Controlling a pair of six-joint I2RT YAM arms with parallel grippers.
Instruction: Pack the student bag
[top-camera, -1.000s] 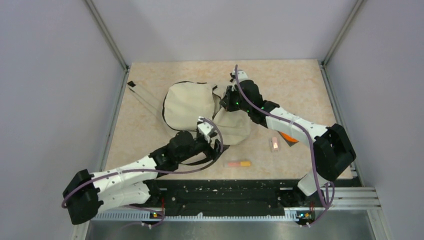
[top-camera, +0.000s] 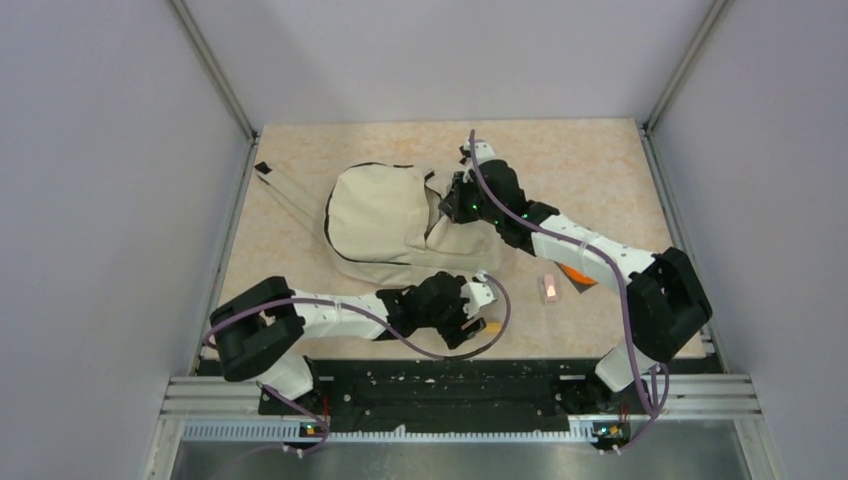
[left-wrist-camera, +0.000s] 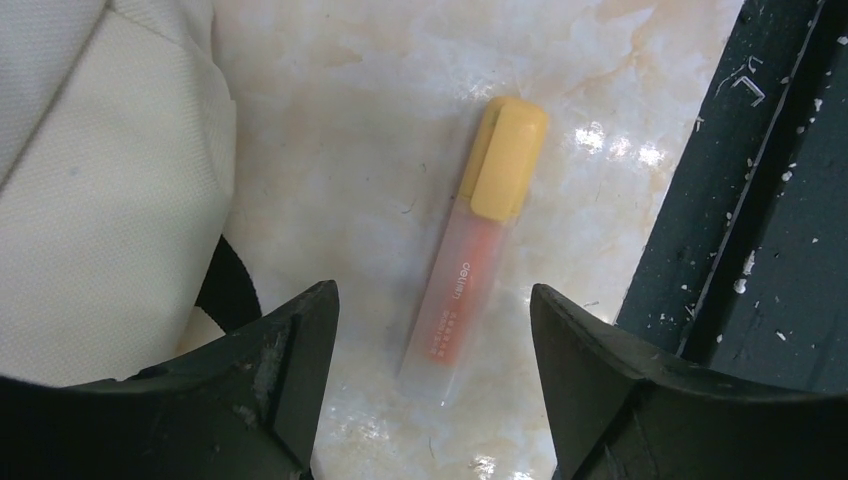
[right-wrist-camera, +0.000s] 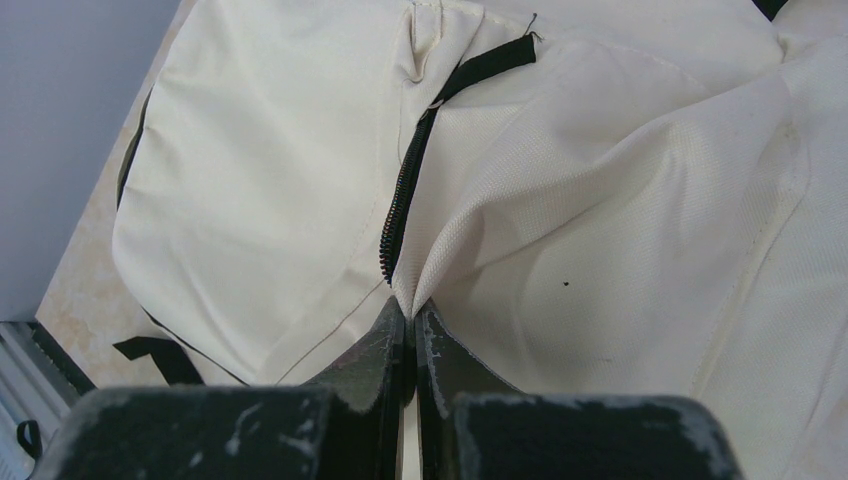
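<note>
A cream cloth bag (top-camera: 375, 210) lies on the table's back left. My right gripper is shut on a fold of the bag beside its black zipper (right-wrist-camera: 405, 190). My left gripper hovers over a slim translucent case (left-wrist-camera: 462, 290) with a yellow cap, its fingers part open either side of the case, nothing between them touching. In the top view the left arm mostly hides the case.
A small pink-and-white item (top-camera: 549, 287) and an orange-and-grey item (top-camera: 578, 275) lie at the right, the latter partly under the right arm. The dark table edge (left-wrist-camera: 770, 260) runs close beside the case.
My left gripper has moved right and toward the front edge, from beside the bag to over the yellow-capped case. The right arm and bag look unchanged.
</note>
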